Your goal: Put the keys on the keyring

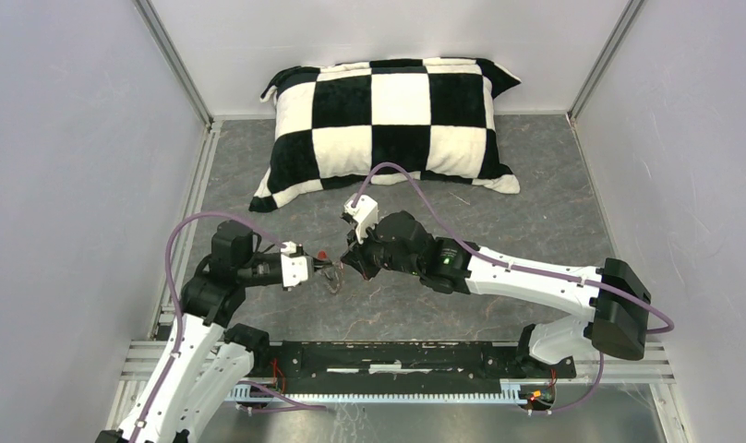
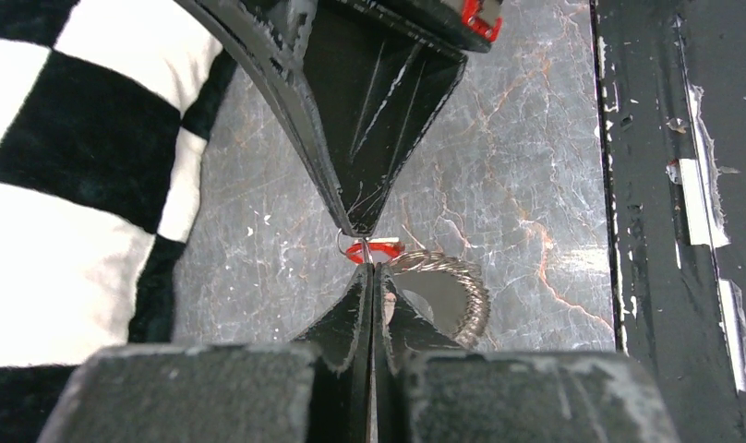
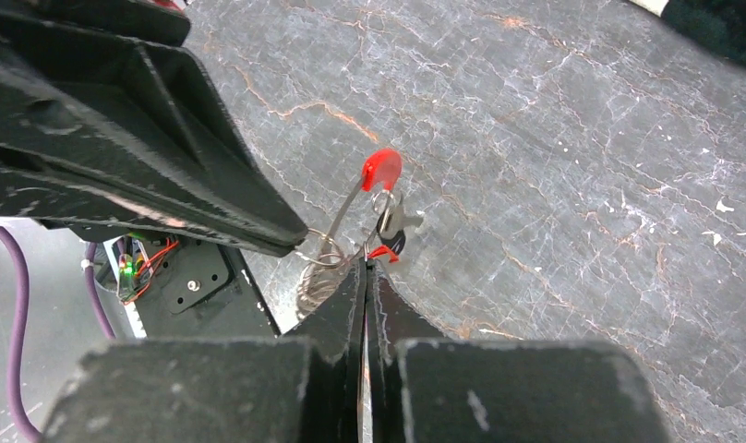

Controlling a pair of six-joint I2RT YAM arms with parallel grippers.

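In the right wrist view, a red-tipped metal piece (image 3: 381, 168) hangs with small rings, keys (image 3: 394, 223) and a coiled wire (image 3: 318, 286) at the tips of both grippers. My right gripper is shut, with thin metal at its fingertips. My left gripper is also shut, facing the right one, with thin metal at its tip; whether it grips that metal is unclear. In the top view the bundle (image 1: 334, 281) hangs between the grippers.
A checkered pillow (image 1: 401, 125) lies at the back of the grey floor (image 1: 535, 221). White walls stand on the sides; the floor right of the pillow is clear.
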